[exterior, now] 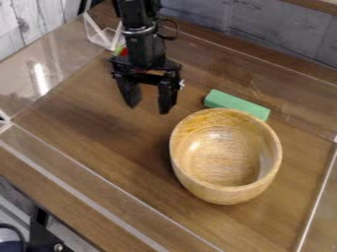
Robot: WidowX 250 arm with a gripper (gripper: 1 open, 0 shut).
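My black gripper (146, 87) hangs above the wooden table (93, 138) in the upper middle of the view, its two fingers spread wide apart with nothing visible between them. A large pale wooden bowl (224, 167) sits right and in front of it. A green block (237, 104) lies behind the bowl, to the right of the gripper.
A small pale and red object (105, 37), partly hidden by the arm, is at the back left. The left and front of the tabletop are clear. Table edges run along the left and right.
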